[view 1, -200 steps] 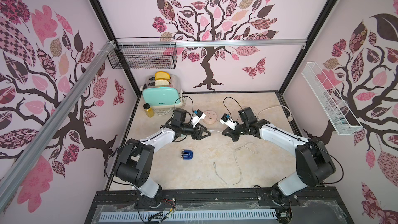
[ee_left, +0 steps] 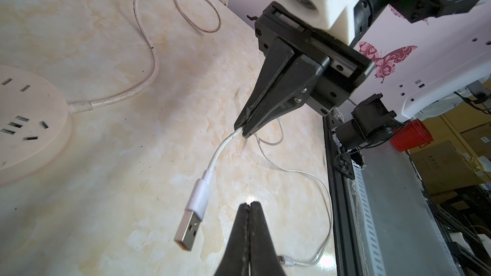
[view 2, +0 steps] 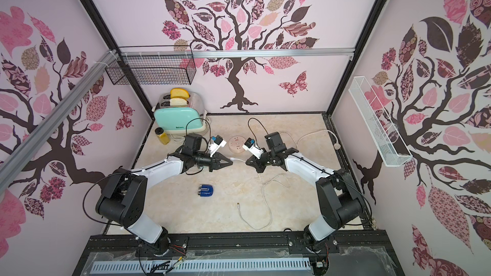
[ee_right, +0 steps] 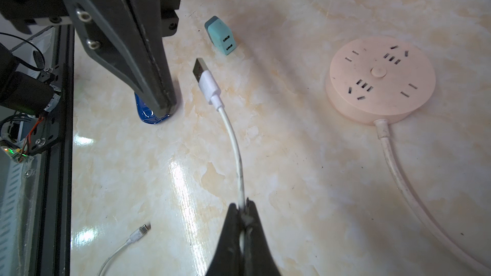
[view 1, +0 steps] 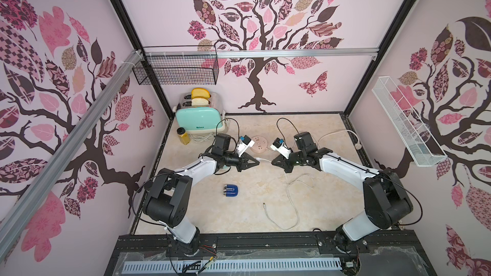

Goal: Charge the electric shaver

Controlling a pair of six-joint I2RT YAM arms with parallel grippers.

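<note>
My right gripper is shut on the white USB cable [ee_right: 233, 143]; its USB-A plug [ee_left: 194, 214] [ee_right: 208, 84] sticks out toward my left gripper. That gripper is shut with nothing between its fingers, beside the plug. The blue shaver [view 1: 230, 190] [view 2: 205, 190] lies at the front left, partly hidden in the right wrist view. A teal two-slot charger block [ee_right: 220, 35] stands to the left of the plug. The pink round power strip [ee_right: 381, 76] sits at the back middle. The cable's smaller plug [ee_right: 139, 234] lies on the table near the front.
A mint toaster [view 1: 199, 117] and a yellow jar [view 1: 184, 137] stand at the back left. The power strip's cord [ee_left: 112, 99] runs right along the back. A black wire basket hangs above left, a white rack on the right wall. The front right table is mostly clear.
My left gripper's fingers have closed. They missed the USB-A plug of the white cable and have nothing between them. My right gripper has shifted slightly left with the cable, toward the left gripper.
</note>
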